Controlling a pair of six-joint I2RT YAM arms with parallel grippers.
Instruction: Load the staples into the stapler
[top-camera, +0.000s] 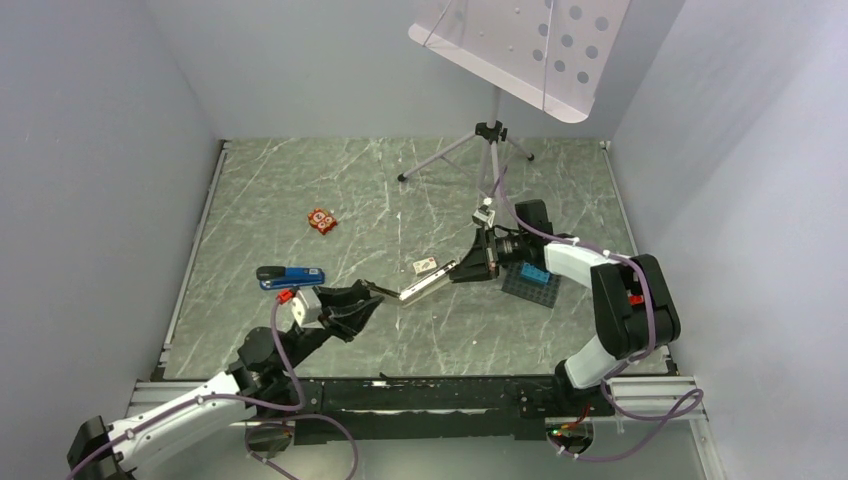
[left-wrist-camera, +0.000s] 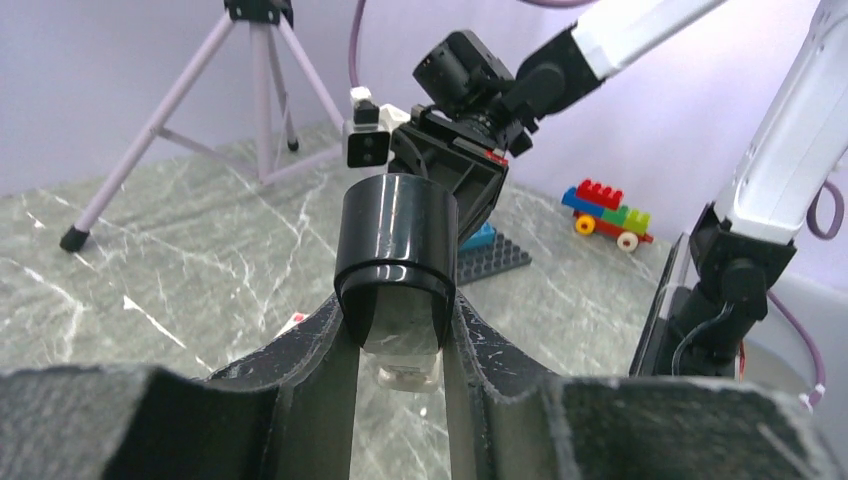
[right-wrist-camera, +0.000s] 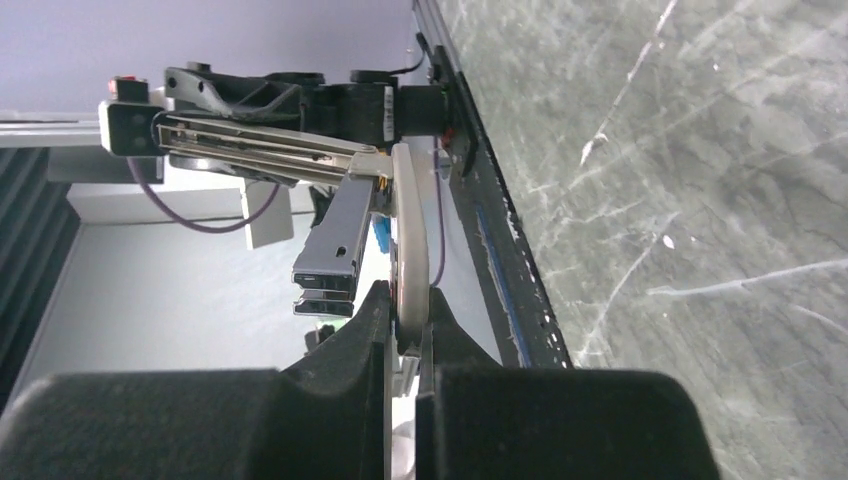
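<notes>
An opened stapler (top-camera: 428, 283) with a pale body and metal channel is gripped by my right gripper (top-camera: 470, 266), which is shut on it; in the right wrist view its pale body (right-wrist-camera: 410, 240) runs between the fingers. In the left wrist view the stapler's rounded black end (left-wrist-camera: 396, 225) stands just beyond my left gripper (top-camera: 355, 310). The left fingers are close together at that end; whether they hold anything is unclear. A small light box (top-camera: 425, 265), possibly staples, lies on the table behind the stapler.
A blue stapler (top-camera: 300, 278) and an orange-red object (top-camera: 322, 220) lie at the left. A dark studded plate (top-camera: 530, 291) with a blue piece lies under the right arm. A tripod stand (top-camera: 492, 145) is at the back; a toy brick train is at the front right of the table.
</notes>
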